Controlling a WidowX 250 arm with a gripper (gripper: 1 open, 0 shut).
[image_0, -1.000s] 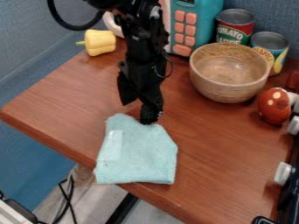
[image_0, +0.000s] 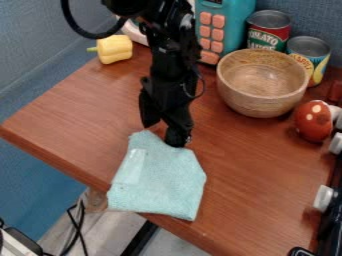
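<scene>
A black gripper (image_0: 166, 122) hangs above the wooden table (image_0: 67, 130), its fingertips low at the back edge of a pale blue cloth (image_0: 156, 182). The cloth lies crumpled flat near the table's front edge. Whether the fingers are open or shut, or pinch the cloth, I cannot tell.
A wooden bowl (image_0: 261, 90) stands right of the gripper, with two cans (image_0: 269, 32) and a teal toy (image_0: 221, 25) behind. A red spotted object (image_0: 313, 120) and a black appliance (image_0: 327, 210) are at the right. A yellow item (image_0: 111, 48) sits back left. The left of the table is otherwise clear.
The gripper has shifted slightly, and the cloth's top edge and outline have moved a little toward the front.
</scene>
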